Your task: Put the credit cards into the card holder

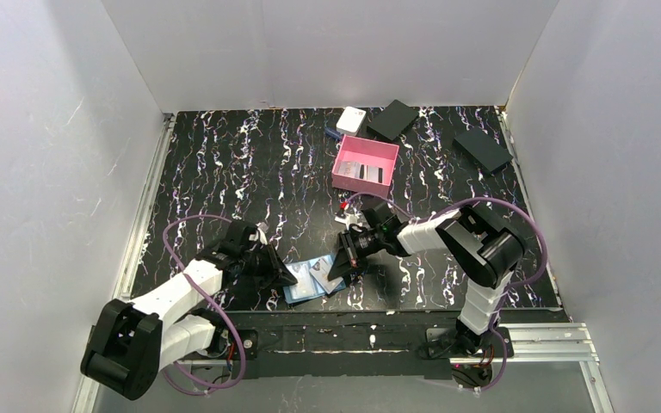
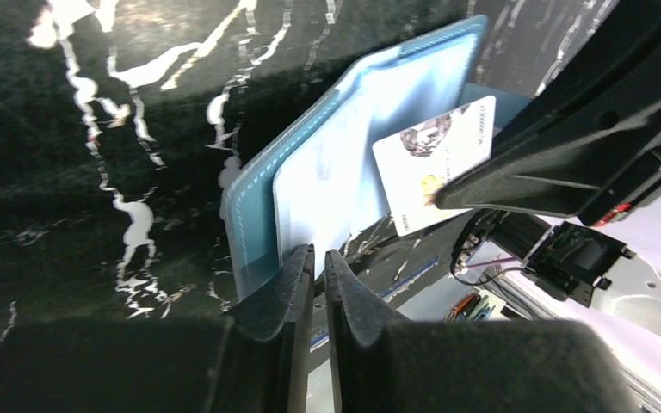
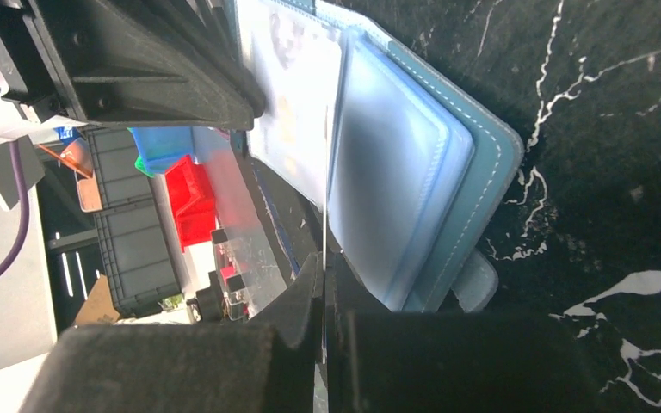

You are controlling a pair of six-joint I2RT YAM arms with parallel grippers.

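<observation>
The blue card holder (image 1: 294, 293) lies open near the table's front edge, clear sleeves showing. My right gripper is shut on a white credit card, seen nearly edge-on in the right wrist view. That card is tilted over the holder's sleeves; whether any of its edge is inside a pocket I cannot tell. Across from it, my left gripper is shut at the edge of a clear sleeve (image 2: 318, 185), fingertips close together. Whether the sleeve edge is pinched between them is unclear.
Behind the arms stands a pink box (image 1: 367, 178) with several cards inside. A white box (image 1: 350, 120) and black boxes (image 1: 393, 120) sit at the back. The table's left rear part is bare.
</observation>
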